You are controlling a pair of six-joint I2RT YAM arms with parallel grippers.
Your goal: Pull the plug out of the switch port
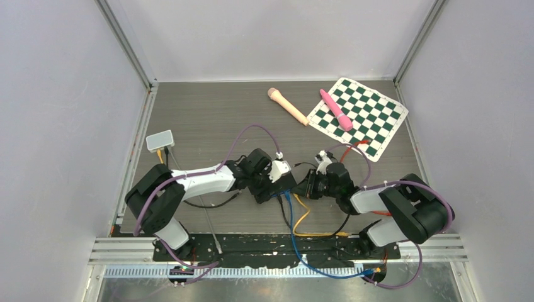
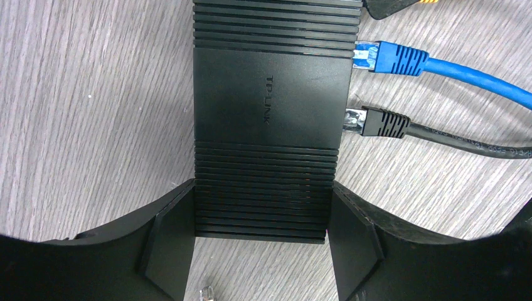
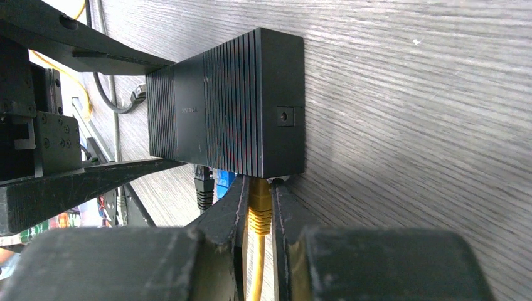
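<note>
The black TP-LINK switch (image 2: 270, 100) is held by my left gripper, whose fingers press its two sides at one end. In the right wrist view, a yellow plug (image 3: 260, 202) meets the lower edge of the switch (image 3: 281, 94). My right gripper has a finger close along either side of that plug; whether both press on it cannot be told. How deep the plug sits in its port is hidden. A blue plug (image 2: 401, 59) and a black plug (image 2: 384, 123) are at the same side of the switch.
Blue cable (image 1: 293, 236) and yellow cable (image 1: 305, 218) run toward the front edge. A white box (image 1: 160, 140) stands at the left. A checkered board (image 1: 384, 107) with a pink object (image 1: 335, 108) lies back right; a beige stick (image 1: 288, 106) is beside it.
</note>
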